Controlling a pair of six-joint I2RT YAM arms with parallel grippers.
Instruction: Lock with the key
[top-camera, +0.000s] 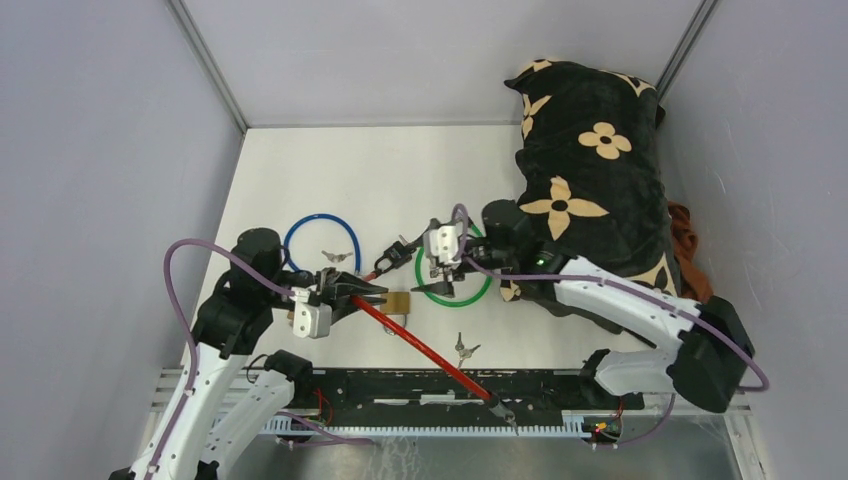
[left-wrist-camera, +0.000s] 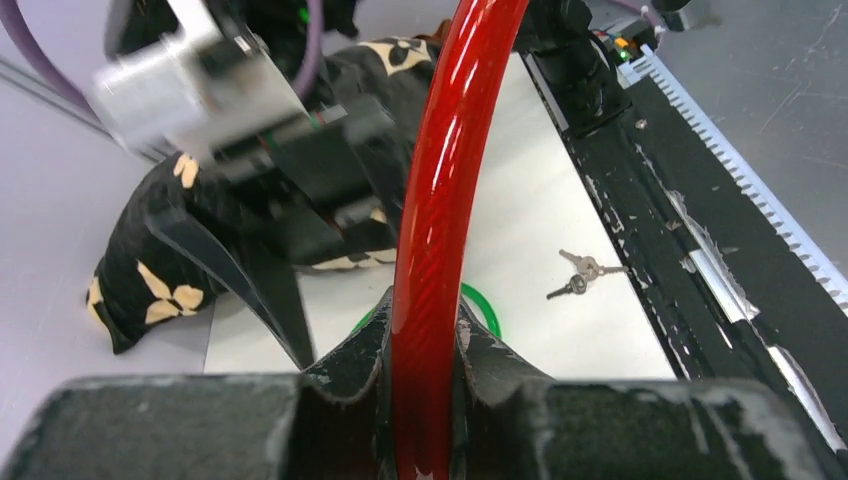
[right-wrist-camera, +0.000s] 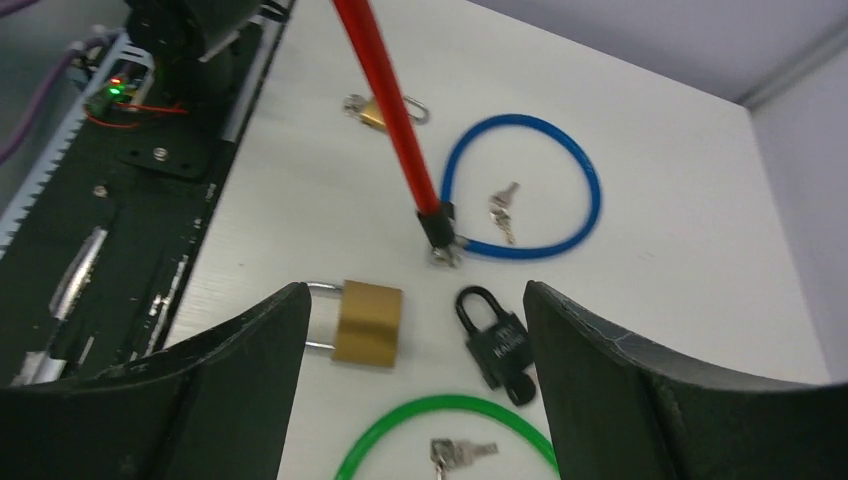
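My left gripper (top-camera: 365, 298) is shut on the red cable lock (top-camera: 430, 352), whose bar slants toward the front right, a key at its lower end, with the other end (right-wrist-camera: 438, 230) behind the gripper toward the back. My right gripper (top-camera: 430, 270) stands open above the green cable lock (top-camera: 455, 303), nothing between its fingers. Loose keys (top-camera: 462, 350) lie near the front edge. A brass padlock (right-wrist-camera: 368, 325) and a black padlock (right-wrist-camera: 500, 350) lie on the table; another small padlock (right-wrist-camera: 372, 113) shows in the right wrist view.
A blue cable lock (top-camera: 320, 216) with keys lies at the left. A dark flowered pillow (top-camera: 590, 170) fills the back right. The back middle of the table (top-camera: 380, 170) is clear. A black rail runs along the front edge.
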